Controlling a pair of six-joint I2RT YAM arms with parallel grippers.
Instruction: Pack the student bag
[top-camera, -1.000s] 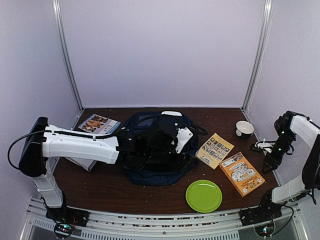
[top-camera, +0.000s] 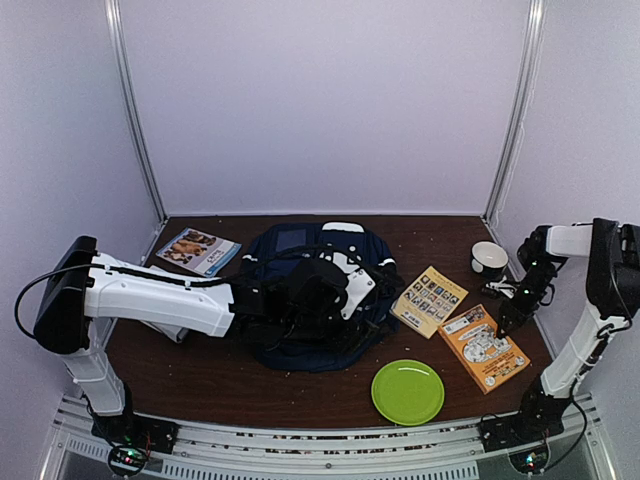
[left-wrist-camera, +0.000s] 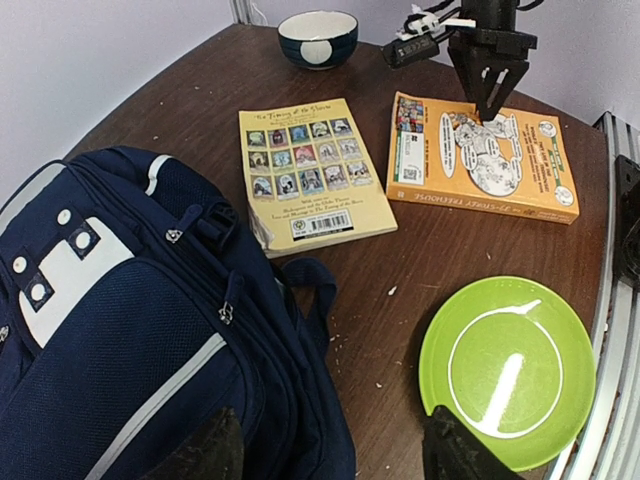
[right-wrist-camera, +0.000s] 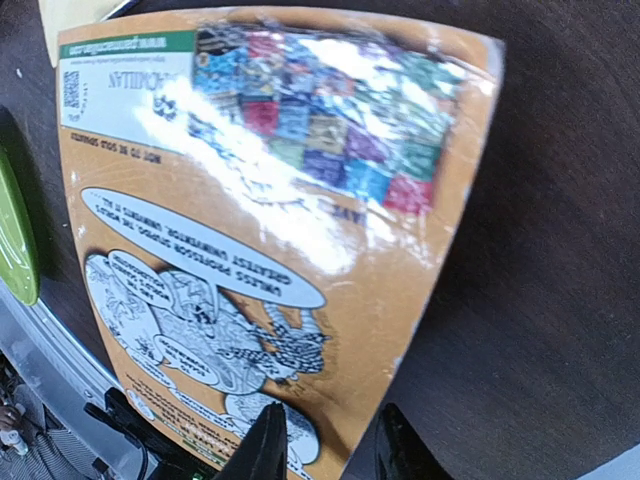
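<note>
The navy backpack (left-wrist-camera: 130, 340) lies mid-table, partly under my left arm in the top view. My left gripper is open above the bag's right side, nothing between its fingers. An orange book (top-camera: 480, 355) lies at the right, beside a cream book (top-camera: 428, 300). My right gripper hovers over the orange book near its outer edge, fingers apart, with nothing visibly held. A magazine (top-camera: 198, 250) lies at the back left.
A green plate (top-camera: 408, 391) sits at the front right, and a bowl (top-camera: 488, 258) at the back right. Bare table shows at the front left. White walls border the table.
My right gripper has moved leftward from the table's right edge to over the orange book. The left arm has shifted only slightly.
</note>
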